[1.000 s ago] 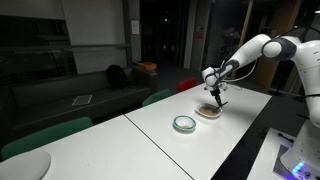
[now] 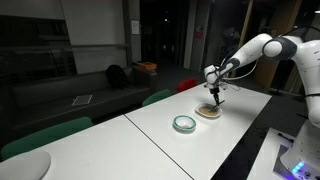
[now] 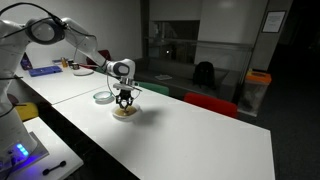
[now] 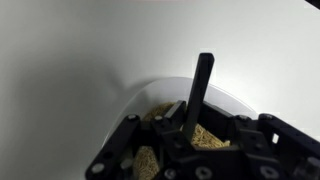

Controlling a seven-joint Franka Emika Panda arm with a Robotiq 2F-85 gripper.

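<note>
My gripper is shut on a dark, narrow handle (image 4: 203, 75), which sticks out past the fingers in the wrist view. Beneath it is a white bowl (image 4: 228, 100) holding brown, grainy contents (image 4: 148, 160). Exterior view 1 has the gripper (image 2: 215, 97) just above this bowl (image 2: 208, 116), on the right part of the table. From the other side, the gripper (image 3: 124, 98) likewise stands over the bowl (image 3: 125, 118). The handle's lower end is hidden by the gripper, so I cannot tell whether it touches the contents.
A second bowl with a green rim (image 2: 184, 124) stands a short way from the first, with clear table between them. Much of the white table (image 2: 110, 145) is bare. Small dark items (image 3: 57, 167) lie on a surface near the arm's base.
The arm and gripper have shifted only slightly while staying over the bowl with the brown contents. Both bowls are where they were.
</note>
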